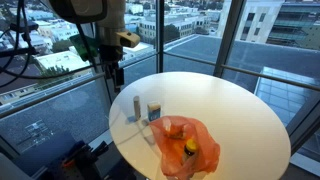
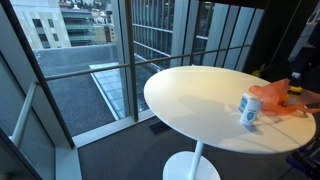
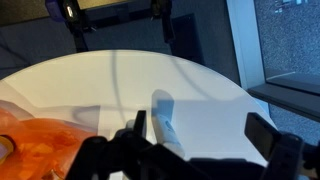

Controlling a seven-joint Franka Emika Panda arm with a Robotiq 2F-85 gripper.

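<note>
My gripper (image 1: 114,77) hangs high over the left edge of a round white table (image 1: 222,95). In the wrist view its dark fingers (image 3: 128,148) stand wide apart, with nothing held. A slim pale container (image 1: 137,108) stands on the table, and just beside it is a blue-and-white box-like item (image 1: 154,111). A pale object (image 3: 168,133) shows on the tabletop between the fingers, well below them; which of the two it is, I cannot tell. An orange bag (image 1: 204,148) lies crumpled nearer the front, with a dark, yellow-labelled bottle (image 1: 190,148) on or in it.
Tall windows (image 2: 80,60) surround the table. The table's far and right parts are bare in exterior view 1. Dark equipment (image 1: 85,155) sits at the lower left near the table's edge.
</note>
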